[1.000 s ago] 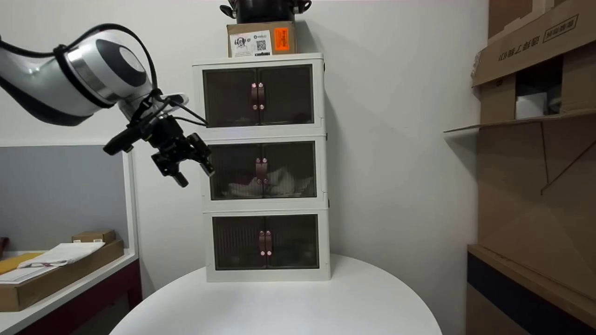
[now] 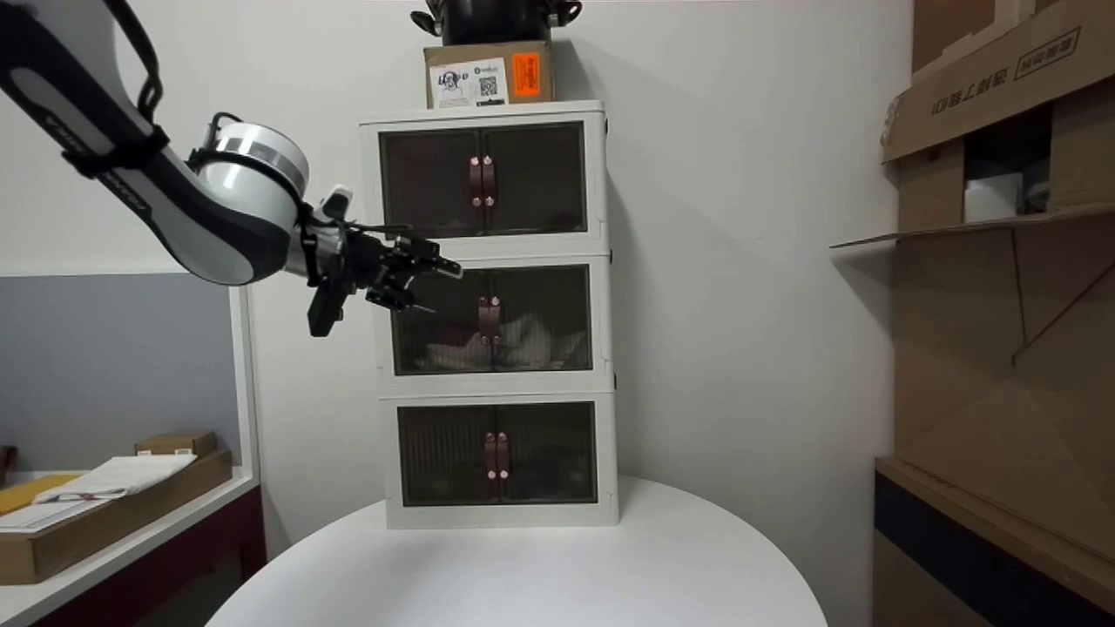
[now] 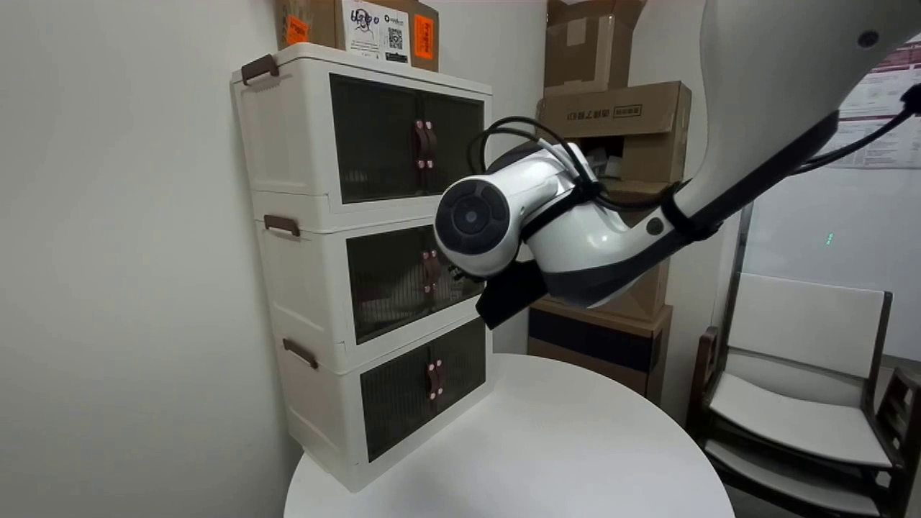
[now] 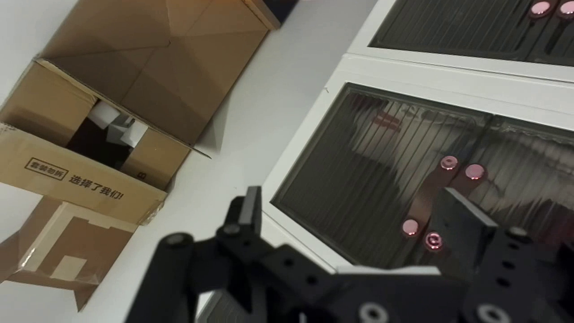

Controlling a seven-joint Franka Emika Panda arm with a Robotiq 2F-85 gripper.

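A white three-tier cabinet with dark, see-through double doors stands on the round white table. All its doors are closed. My gripper is in the air before the middle tier, toward its left side. In the wrist view the gripper is open, its two fingers wide apart and nothing between them. One fingertip overlaps the paired dark red handles of the middle doors; contact cannot be made out. Pale and reddish contents show behind that glass. In exterior view 2 the arm hides most of the gripper.
On top of the cabinet are a cardboard box and a black pot. Stacked cartons stand to the right, one with flaps sticking out. A side shelf holds a flat box at left. The table's front is clear.
My gripper has moved right, across the front of the middle tier. The wrist has turned, so the fingers now point more sideways than down. The doors look unchanged.
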